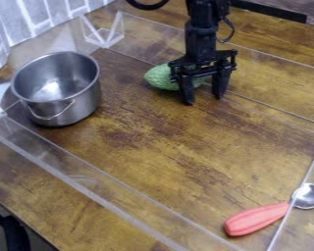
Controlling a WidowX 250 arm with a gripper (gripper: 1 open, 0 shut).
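My black gripper (200, 86) is low over the wooden table, right at a green, bumpy vegetable-like object (165, 76) near the back middle. The object's right part is hidden behind the gripper; I cannot tell whether the fingers are closed on it or only beside it. A steel pot (56, 88) with a wire handle stands to the left. A spoon with a pink handle (257, 218) and round metal head (308, 195) lies at the front right.
Clear plastic borders (91, 187) run along the sides of the wooden surface (160, 162). The middle and front left of the table are bare.
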